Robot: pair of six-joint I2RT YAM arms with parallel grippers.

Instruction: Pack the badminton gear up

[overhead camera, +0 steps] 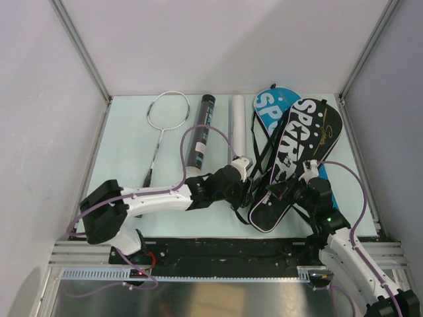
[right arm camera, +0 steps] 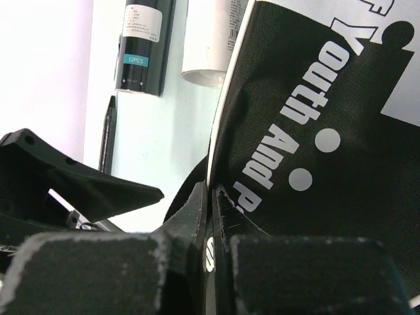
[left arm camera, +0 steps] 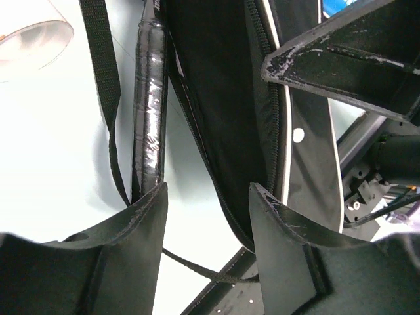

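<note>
A long black racket bag (overhead camera: 297,142) with white lettering lies at the right, partly over a blue bag (overhead camera: 274,104). My right gripper is shut at its white-piped edge, which runs in between the fingertips. Beside the bag's lower left side, my left gripper (overhead camera: 246,198) is open; in the left wrist view the zipped edge (left arm camera: 274,131) rises beyond its fingers. A glossy black handle-like strip (left arm camera: 149,108) and a black strap (left arm camera: 102,62) hang left of the bag. A bare racket (overhead camera: 158,135) lies at the far left.
A dark shuttle tube (overhead camera: 200,132) and a white tube (overhead camera: 238,129) lie between the racket and the bags. White table (overhead camera: 119,152) shows bare around the racket. Both arms reach in from the front edge.
</note>
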